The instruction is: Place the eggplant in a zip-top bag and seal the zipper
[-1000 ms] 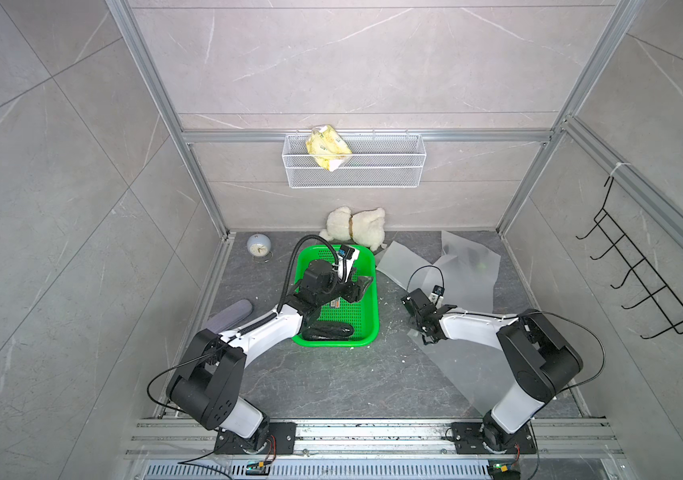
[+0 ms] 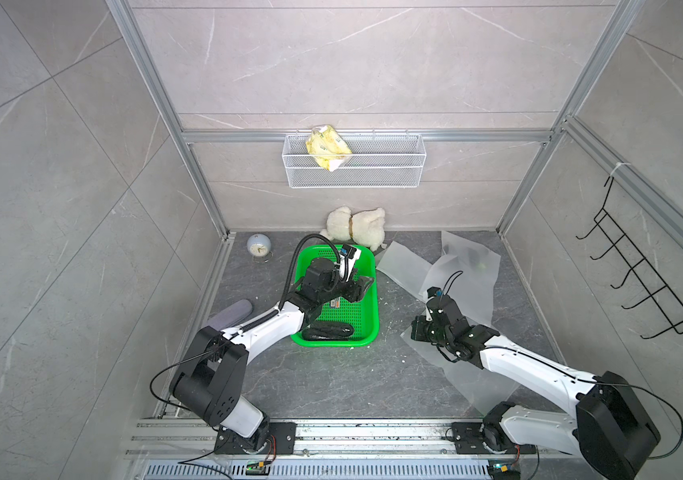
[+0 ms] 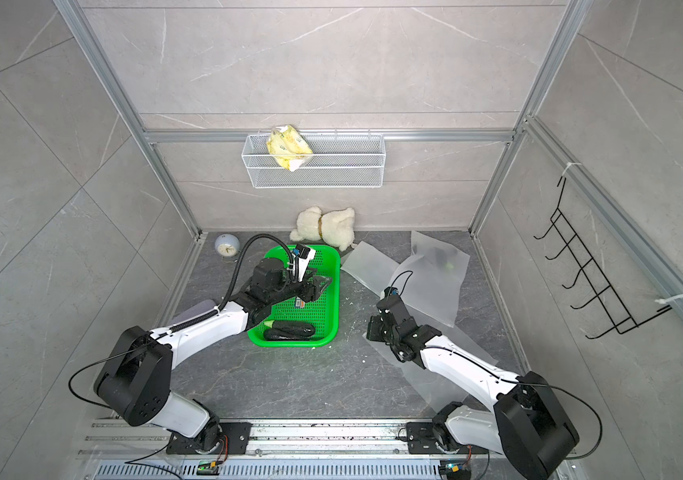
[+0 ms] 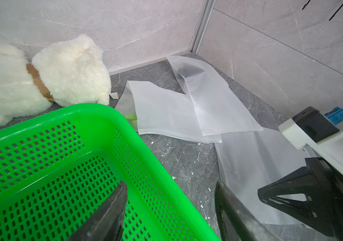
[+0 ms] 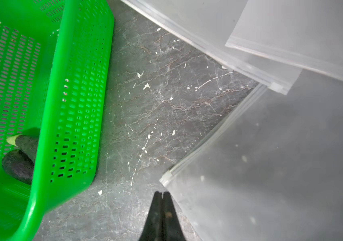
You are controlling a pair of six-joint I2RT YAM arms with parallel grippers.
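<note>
Dark eggplants [image 3: 289, 329] [image 5: 18, 166] lie in the front part of the green basket [image 2: 373, 312]. My left gripper hangs over the basket's right side, open and empty. Clear zip top bags [image 4: 167, 112] lie overlapping right of the basket, one with its zipper edge [image 5: 211, 136] and slider [image 5: 167, 176] toward the basket. My right gripper is above that bag's corner near the slider, shut with nothing showing between its fingers.
A white plush toy [image 2: 365, 228] lies behind the basket, a round clock [image 2: 259, 244] at back left and a grey object [image 2: 229, 316] at left. A wire shelf [image 2: 381, 168] holds a yellow packet. Bare table lies in front of the basket.
My right arm has shifted its elbow down toward the front right, and its gripper has turned and moved slightly right. The left arm looks unchanged.
</note>
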